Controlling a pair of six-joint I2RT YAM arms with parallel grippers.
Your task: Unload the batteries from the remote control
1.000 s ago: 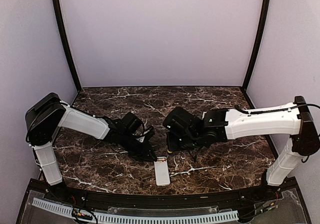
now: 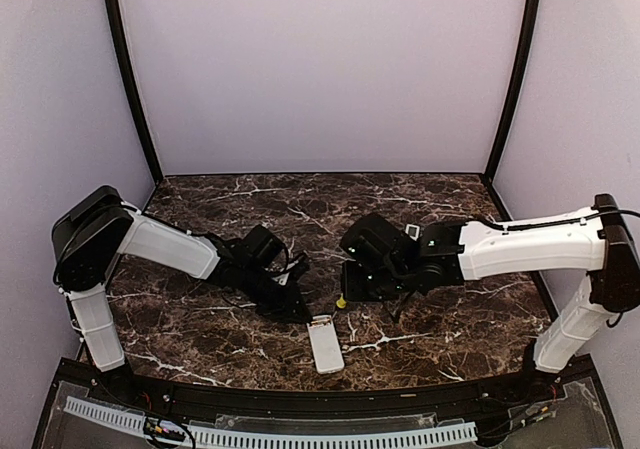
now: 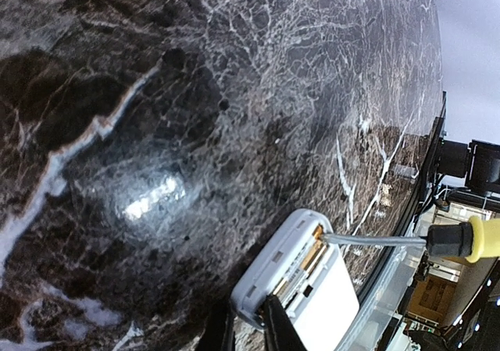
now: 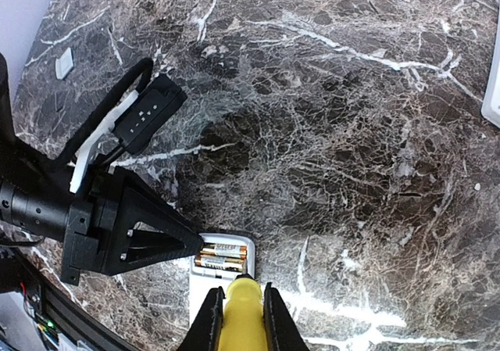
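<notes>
The white remote (image 2: pixel 326 347) lies near the table's front edge, its battery compartment open with batteries (image 4: pixel 221 256) inside. My left gripper is at the compartment's top end, fingertips against the remote's edge; how far its fingers stand apart is hard to see. My right gripper is shut on a yellow-handled screwdriver (image 3: pixel 483 238), whose metal shaft reaches into the compartment at the battery ends in the left wrist view.
The dark marble table (image 2: pixel 230 349) is mostly clear around the remote. In the right wrist view a small white piece (image 4: pixel 64 63) lies at upper left and a white object (image 4: pixel 492 93) at the right edge.
My right arm has shifted slightly to the right in the top view, with the screwdriver. The left arm and remote look nearly unchanged.
</notes>
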